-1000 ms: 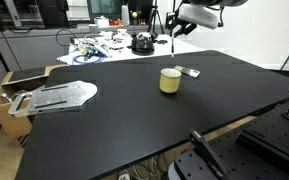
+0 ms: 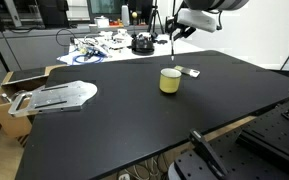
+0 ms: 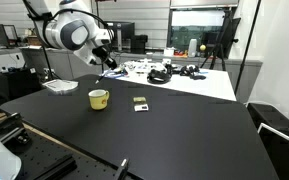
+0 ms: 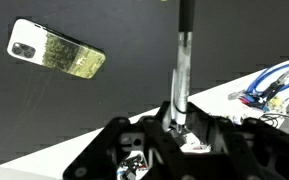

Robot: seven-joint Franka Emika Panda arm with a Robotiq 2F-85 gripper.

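Observation:
A slim marker (image 4: 182, 70), pale along its body with a dark end, stands out from my gripper, which is shut on it. In exterior view 1 the marker (image 2: 172, 42) hangs roughly upright below the gripper (image 2: 172, 25), above the table and behind the yellow cup. That cup (image 2: 170, 82) stands upright, its opening facing up; in exterior view 2 the cup (image 3: 99, 99) is below the gripper, apart from it. At the wrist view's top edge only a sliver of yellow shows. A small flat phone-like item (image 4: 59, 49), white and greenish, lies on the table.
A silver tray-like piece (image 2: 62, 97) rests on the left part of the dark table (image 2: 104, 130). Wide bare table surrounds the cup. Cables and assorted gear (image 2: 102, 45) crowd the white surface behind. A wooden crate (image 2: 14, 118) stands beyond the left edge.

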